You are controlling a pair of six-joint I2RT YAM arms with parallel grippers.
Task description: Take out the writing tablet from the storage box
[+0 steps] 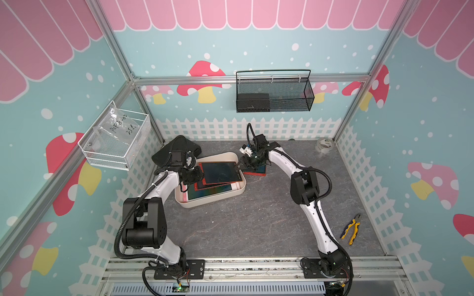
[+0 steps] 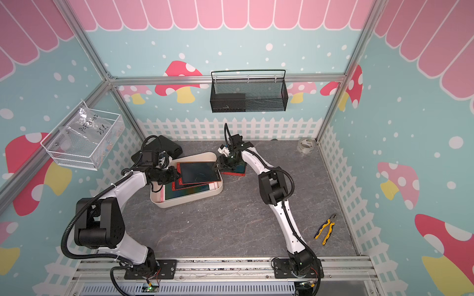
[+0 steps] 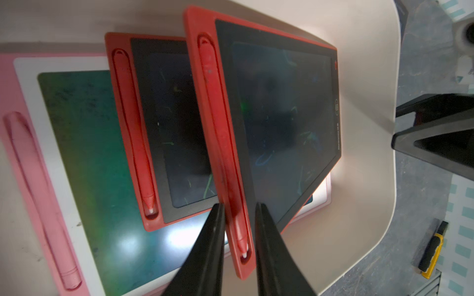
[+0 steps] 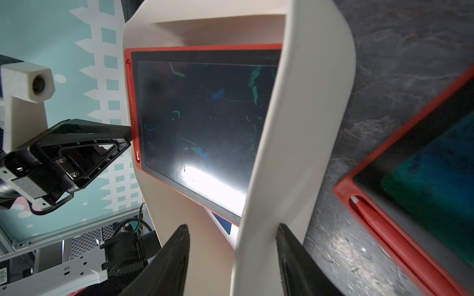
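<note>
A cream storage box [image 1: 210,200] holds stacked writing tablets. The top red-framed tablet [image 3: 286,113] lies tilted over a second red-framed tablet [image 3: 177,133], with a pink-and-white tablet [image 3: 84,148] beneath. At the box's left, my left gripper is partly open, its fingertips on either side of the top tablet's pen-side edge near one corner. My right gripper stands open at the box's right end, its fingers straddling the box wall [image 4: 296,123]. Another red-framed tablet [image 4: 424,197] lies on the table outside, just right of the box.
A black object [image 1: 172,150] sits behind my left arm. Pliers [image 1: 351,229] and a roll of tape [image 1: 325,145] lie on the right. White [image 1: 116,138] and black [image 1: 274,95] wire baskets hang on the walls. The table's front middle is clear.
</note>
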